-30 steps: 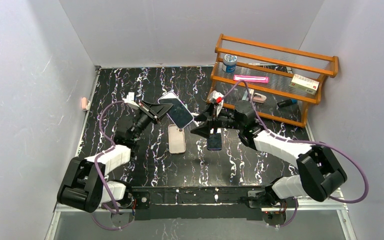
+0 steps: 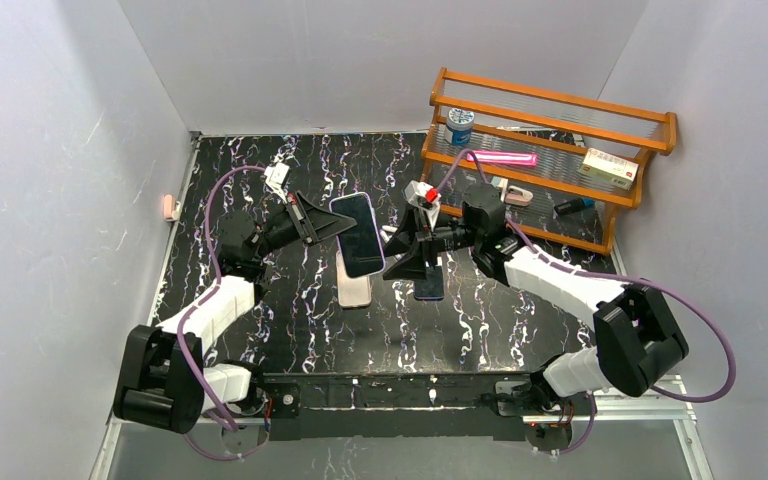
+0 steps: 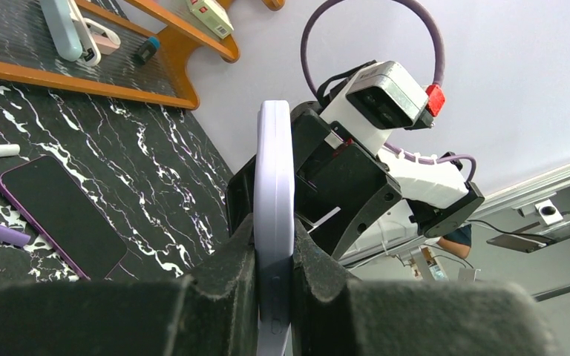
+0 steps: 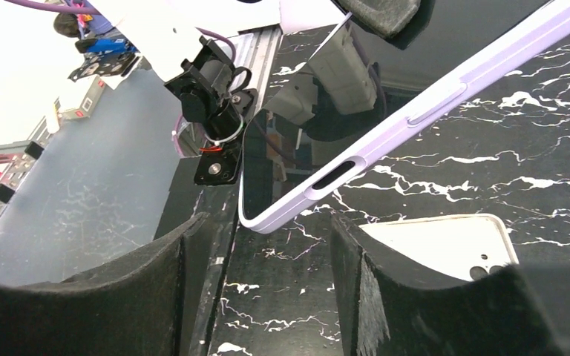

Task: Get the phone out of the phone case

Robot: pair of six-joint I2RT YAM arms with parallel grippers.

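Observation:
A dark-screened phone in a pale lilac case (image 2: 360,236) (image 3: 273,200) (image 4: 445,96) is raised over the middle of the table, screen up in the top view. My left gripper (image 2: 322,226) is shut on the left long side of it, seen edge-on in the left wrist view. My right gripper (image 2: 400,255) is part open just beside the phone's right side; in the right wrist view the case's lower corner lies above the gap between its fingertips, with nothing visibly held.
A beige case (image 2: 353,292) and another phone (image 3: 63,219) lie on the marble table (image 2: 290,340), with markers (image 3: 0,231) nearby. A wooden rack (image 2: 550,170) with small items stands at the back right. The front of the table is clear.
My left gripper has turned the phone from a slanted to a more upright angle in the top view. My right gripper has shifted slightly, staying beside the phone's right side.

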